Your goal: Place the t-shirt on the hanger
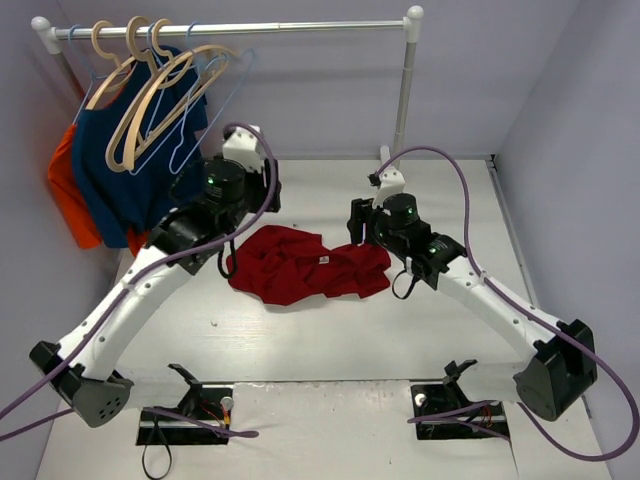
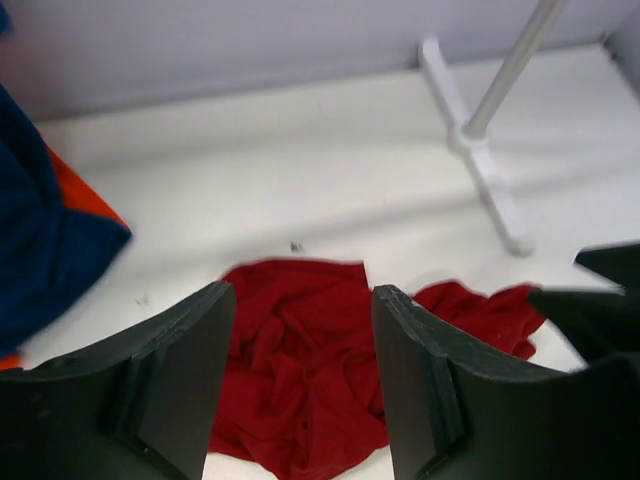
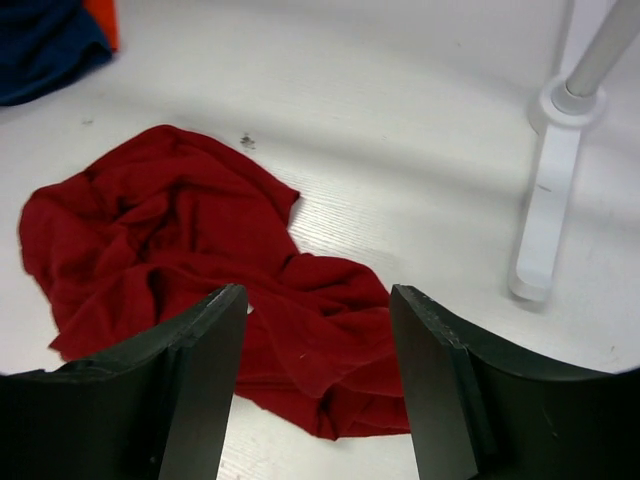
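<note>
A dark red t-shirt [image 1: 290, 265] lies crumpled on the white table, a small pale label showing near its middle. Above its left back part, in the top view, is my left gripper [image 1: 272, 190]; the left wrist view shows its fingers [image 2: 205, 350] open and apart, with the shirt beyond them. My right gripper [image 1: 360, 220] stands open over the shirt's right end, the cloth [image 3: 320, 350] below and between its fingers without being held. Several wooden and blue hangers [image 1: 150, 110] hang at the left of the rail [image 1: 290, 28].
Blue and orange garments [image 1: 125, 160] hang at the left, close to my left arm. The rack's right post [image 1: 405, 95] and its white foot [image 3: 545, 205] stand behind the right gripper. Bare table [image 1: 300, 345] lies in front of the shirt.
</note>
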